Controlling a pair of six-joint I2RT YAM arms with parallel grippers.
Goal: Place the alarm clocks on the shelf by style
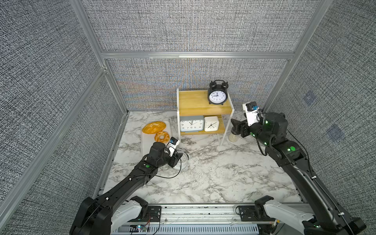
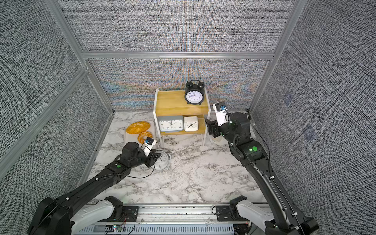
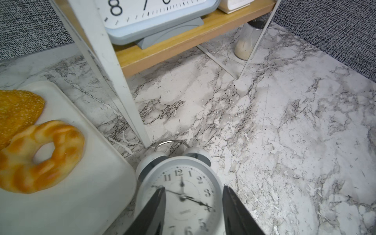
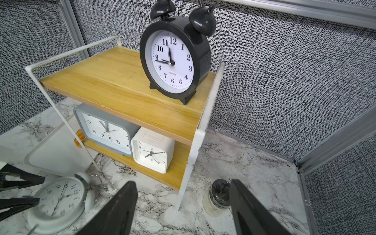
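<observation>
A white round twin-bell alarm clock [image 3: 181, 172] faces upward, tilted back, by the shelf's front left leg. My left gripper [image 1: 179, 157] is just above it, its fingers [image 3: 156, 207] part open, spread less than the clock's width and not holding it. On the shelf's upper board [image 4: 98, 78] a black twin-bell clock [image 4: 170, 58] stands upright at the right end. The lower board [image 4: 178, 166] holds a grey-blue rectangular clock [image 4: 105, 129] on the left and a small white square clock [image 4: 152, 150] beside it. To the right of the shelf, my right gripper hangs open and empty.
A white tray [image 3: 101, 172] with an oval loaf [image 1: 153, 127] and a ring bread [image 3: 43, 154] lies left of the shelf. A dark-lidded glass jar [image 4: 218, 197] stands to its right. The marble tabletop [image 1: 223, 176] in front is clear.
</observation>
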